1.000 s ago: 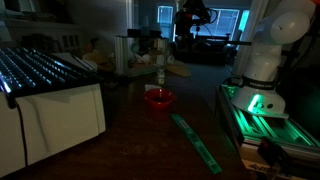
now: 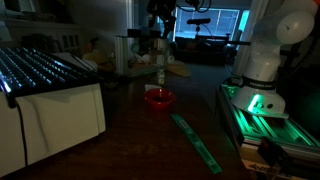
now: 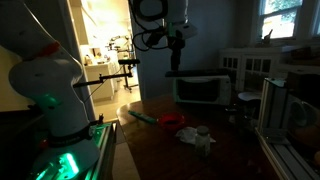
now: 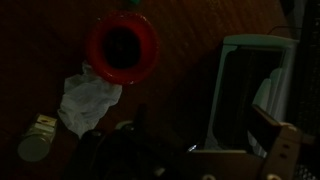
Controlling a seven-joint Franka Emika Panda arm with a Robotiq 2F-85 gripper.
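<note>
My gripper [image 2: 166,24] hangs high above the table, near the back in exterior view 1. In the dim wrist view its dark fingers [image 4: 262,124] stand apart at the lower edge, and no object shows between them. A red bowl [image 2: 158,98] rests on the dark wooden table, well below the gripper; its inside looks dark from above [image 4: 122,48]. Beside the bowl lies a crumpled white cloth or paper [image 4: 88,98]. A small clear jar [image 3: 203,142] stands near that cloth. The long green object [image 2: 196,144] lies flat toward the table's edge.
A pale toaster oven [image 2: 62,122] with a dark rack-like top stands beside the bowl area; its front shows in exterior view 2 [image 3: 202,91]. Open tabletop [image 2: 125,148] lies in front of the bowl. The room is dark.
In exterior view 1 the raised arm and gripper have moved left, toward the toaster oven's side. The bowl, jar and green object have stayed in place.
</note>
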